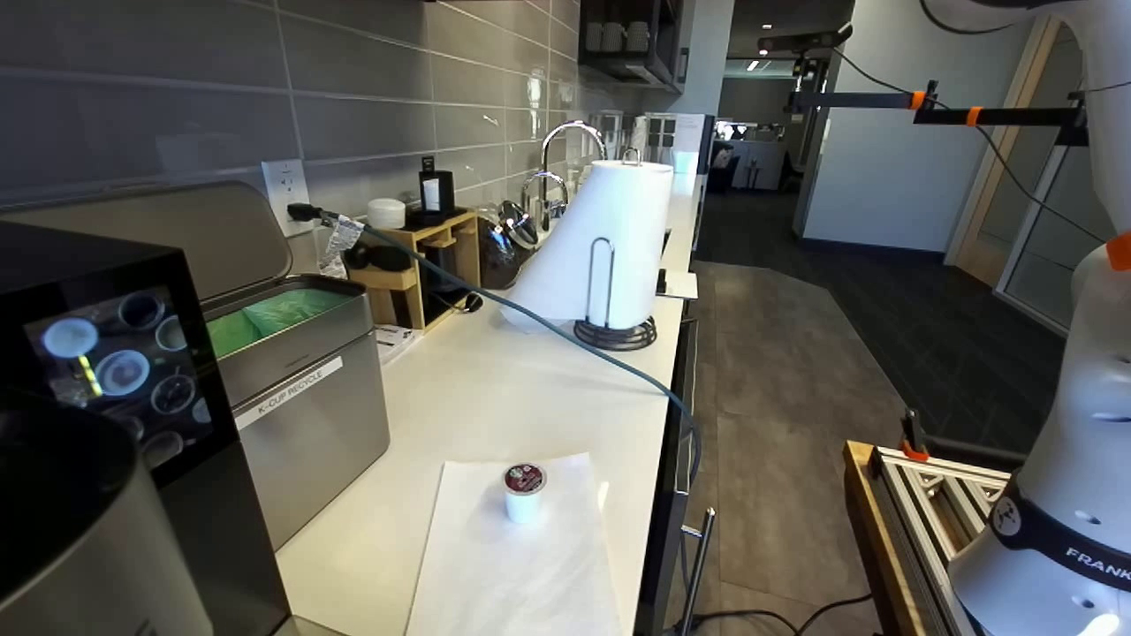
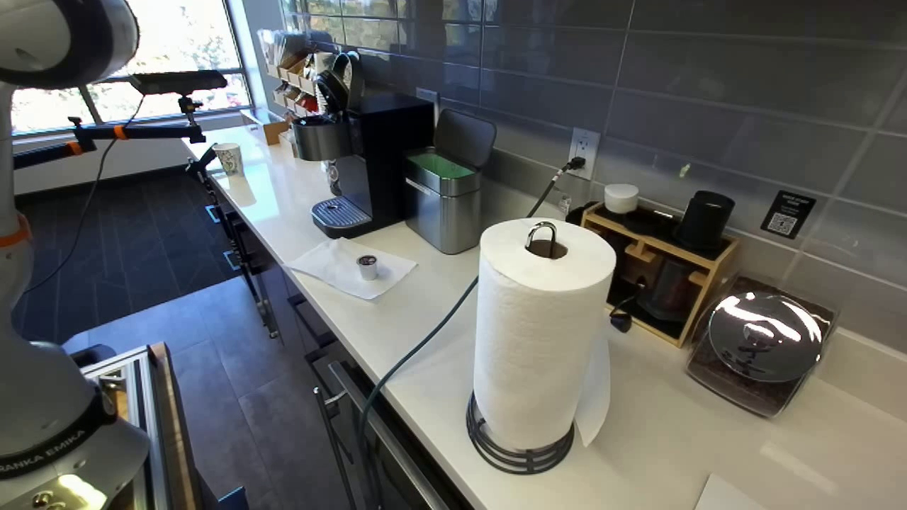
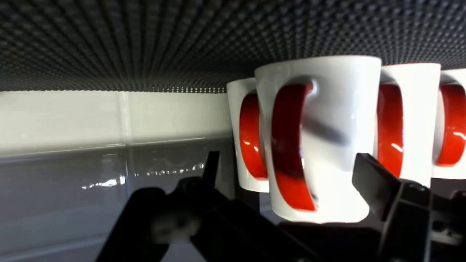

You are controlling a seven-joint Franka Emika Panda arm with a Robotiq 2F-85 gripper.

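A white mug with a red handle (image 3: 290, 146) fills the middle of the wrist view, its wider end against a dark mesh surface (image 3: 131, 43). My open gripper has one black finger on either side of this mug in the picture; how deep the fingers reach is hard to tell. The right finger overlaps the mug's edge in the picture, and contact cannot be made out. Similar mugs with red handles stand beside it, one at left (image 3: 251, 137) and others at right (image 3: 408, 122). Neither exterior view shows the gripper.
Below, a coffee pod (image 1: 524, 493) sits on a paper towel (image 1: 477, 572) on the counter. A recycle bin (image 2: 443, 208), a coffee machine (image 2: 382, 161) and a paper towel roll (image 2: 540, 357) stand along it. A cable (image 1: 594, 350) crosses the counter.
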